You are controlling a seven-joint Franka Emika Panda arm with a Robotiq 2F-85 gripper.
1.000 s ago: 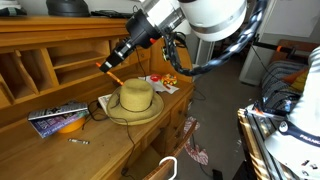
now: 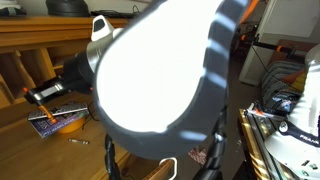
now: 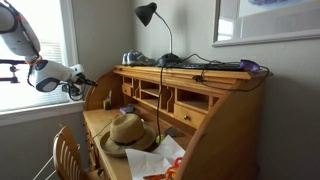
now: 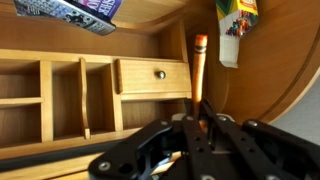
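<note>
A slim orange stick (image 4: pixel 198 70) juts out from between the fingers of my gripper in the wrist view, which is shut on it. In exterior view 1 the gripper (image 2: pixel 38 97) is at the left, over the desk, with the orange stick (image 2: pixel 45 110) slanting down from it. Just beneath is a dark printed box (image 2: pixel 46 125) beside an orange bowl (image 2: pixel 72 124). Whether the stick touches the box or bowl I cannot tell. The bowl is partly hidden by the box. In exterior view 2 the arm reaches in from the left.
A small pen-like object (image 2: pixel 79 141) lies on the desktop. The straw hat (image 3: pixel 128 133) and papers (image 3: pixel 150 162) are farther along. Wooden cubbies and a drawer (image 4: pixel 153 75) line the back. A colourful packet (image 4: pixel 237 25) stands near the curved side wall.
My arm has swept left across the desk, from above the hat to the box and bowl, and the gripper has come lower. The orange stick has travelled with it.
</note>
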